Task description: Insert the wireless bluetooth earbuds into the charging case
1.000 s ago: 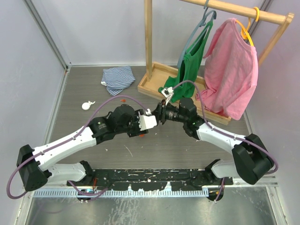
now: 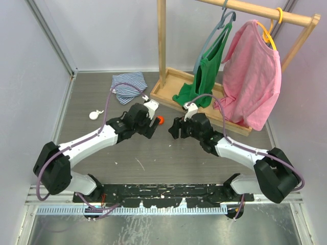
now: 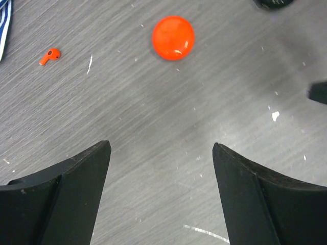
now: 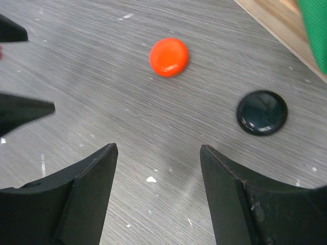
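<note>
A small orange earbud (image 3: 50, 55) lies on the floor at the upper left of the left wrist view. A round orange case (image 3: 172, 37) sits beyond my left gripper, which is open and empty. A round glossy black object (image 4: 261, 112) lies to the right of the orange case (image 4: 168, 56) in the right wrist view. My right gripper is also open with nothing between its fingers. In the top view both grippers hang near the middle, a short way apart.
A wooden rack base (image 2: 228, 128) with hanging green and pink garments stands behind and right. A striped cloth (image 2: 130, 84) and a small white object (image 2: 94, 115) lie at the left. The front middle of the floor is clear.
My left gripper has moved back and left, uncovering the orange case in the top view. My right gripper has shifted slightly toward the front, and the two grippers are farther apart.
</note>
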